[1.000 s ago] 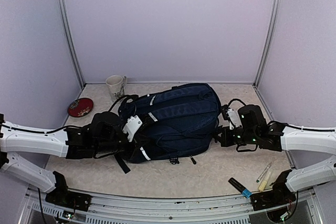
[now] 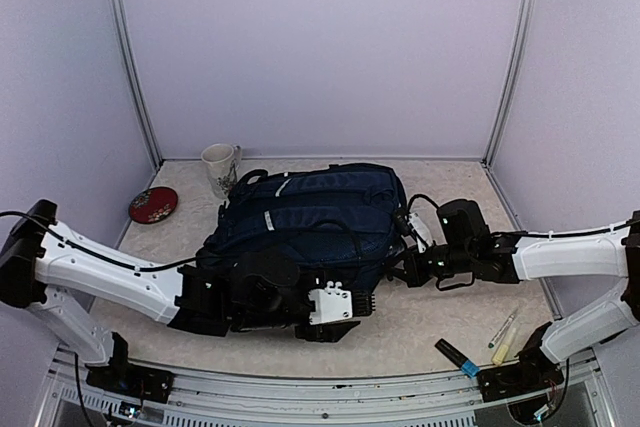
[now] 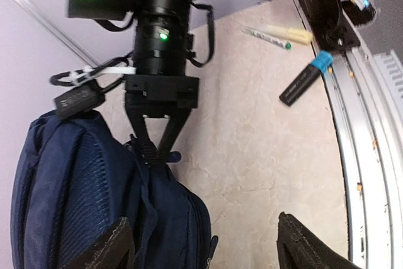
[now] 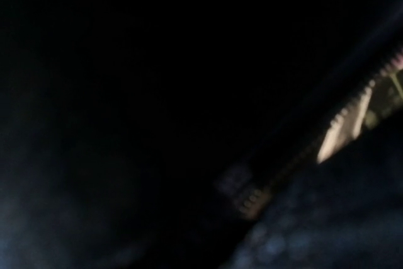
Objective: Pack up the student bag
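A dark navy student bag (image 2: pixel 320 209) lies on the table, its front partly hidden by my left arm in the top view. My left gripper is over the bag's front right part, fingers (image 3: pixel 104 250) spread, nothing held between them. At the bag's right side my right gripper (image 2: pixel 396 273) has its fingers brought together against the fabric; the left wrist view shows its tips (image 3: pixel 158 160) touching the bag's edge (image 3: pixel 179 196). Whether thin cloth is pinched there cannot be told. The right wrist view is nearly all dark, with a zipper (image 4: pixel 255 201) blurred across it.
At the back left stand a white mug (image 2: pixel 219 169) and a round red item (image 2: pixel 153 205). A black-and-blue marker (image 2: pixel 458 357), a yellow marker (image 2: pixel 504 344) and a slim pen (image 2: pixel 503 328) lie front right. Bare table shows between bag and markers.
My left gripper left the bag's left side and swung right across its front. The bag shifted left and turned slightly earlier on, with the right gripper moving left alongside it.
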